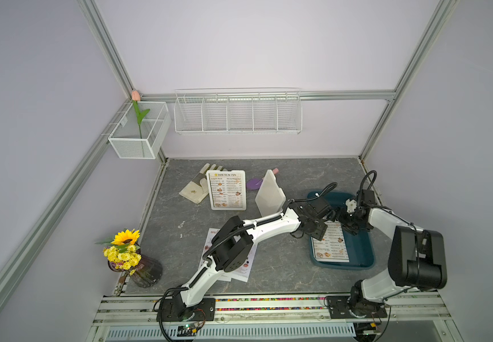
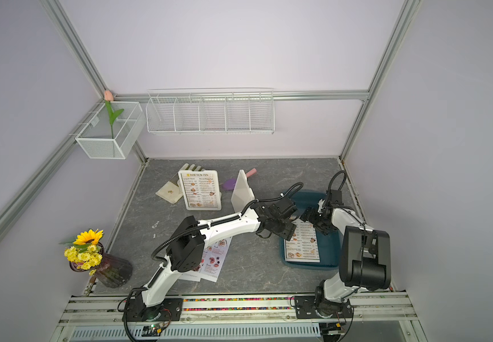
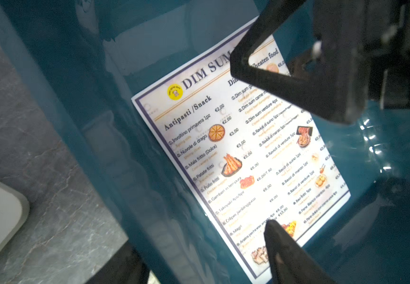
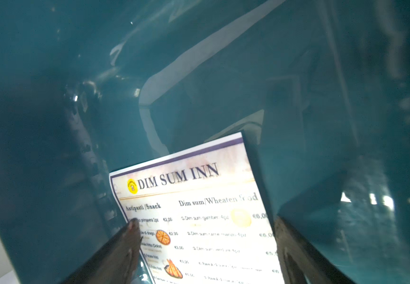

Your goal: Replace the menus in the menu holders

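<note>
A Dim Sum Inn menu sheet lies in a blue tray at the right, its far end partly covered by the arms. Over the tray's left part, my left gripper stands open above the menu with nothing held. My right gripper is open too, its fingers spread to either side of the sheet's top half. Left of the tray, a white holder displays a Dim Sum Inn menu; a second holder shows only its blank side. Other menu sheets lie partly under the left arm.
Behind the holders are beige gloves and a purple tool with a pink handle. A flower vase leans at front left. The counter between the loose sheets and the tray is clear.
</note>
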